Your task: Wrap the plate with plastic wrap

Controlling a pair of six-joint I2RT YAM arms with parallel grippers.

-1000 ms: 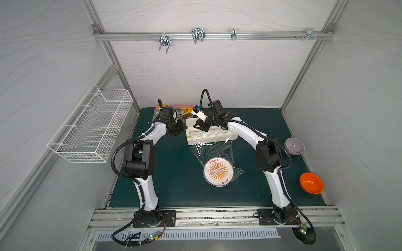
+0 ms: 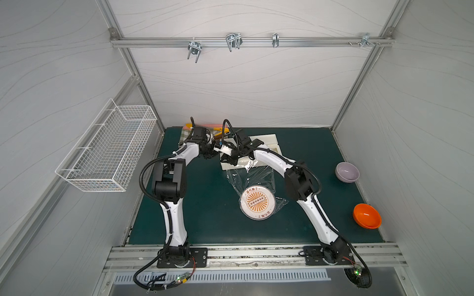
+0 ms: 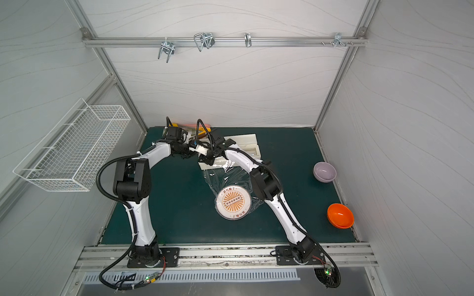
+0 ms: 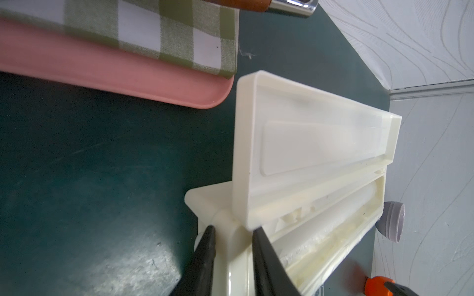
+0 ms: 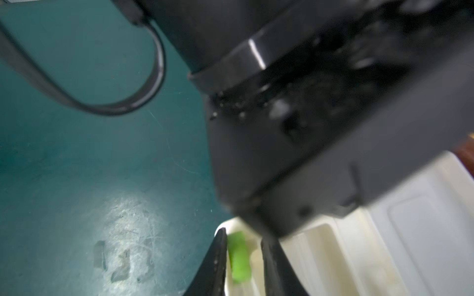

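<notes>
A round white plate with an orange sunburst [image 2: 257, 202] lies at the table's centre. Clear plastic wrap [image 2: 264, 176] runs from the white dispenser box over and around it. The box lid [image 4: 316, 133] stands open, showing a pale roll [image 4: 321, 227] inside. My left gripper is part open, its fingers either side of the box's left end; contact is unclear. Over the box's front left corner my right gripper is part open too, with a green slider [image 5: 240, 259] seen between its fingers. Whether they touch it cannot be told.
A pink tray [image 4: 148, 81] with a checked cloth and a wooden handle [image 4: 246, 4] lies behind the left arm. A purple bowl [image 2: 347, 172] and orange bowl [image 2: 366, 216] stand far right. The table's front left is clear.
My right gripper has moved left and down to the box's left corner, covering the green slider from above. The left gripper has edged slightly right. Plate and wrap look unmoved.
</notes>
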